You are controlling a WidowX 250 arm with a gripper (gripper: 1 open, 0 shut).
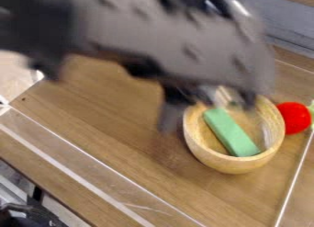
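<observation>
The gripper (pixel 185 93) fills the top of the view, dark and heavily blurred, its lower end over the back rim of a wooden bowl (pixel 208 153). Whether it is open or shut is hard to make out. In the bowl lies a green block (pixel 230 134), with something pale or clear beside it at the right. A red round object (pixel 293 117) with some green sits just right of the bowl.
The wooden counter (pixel 123 139) is clear left of the bowl. Pale edge strips run along its lower left and right, and a gap with dark parts shows at the bottom left corner.
</observation>
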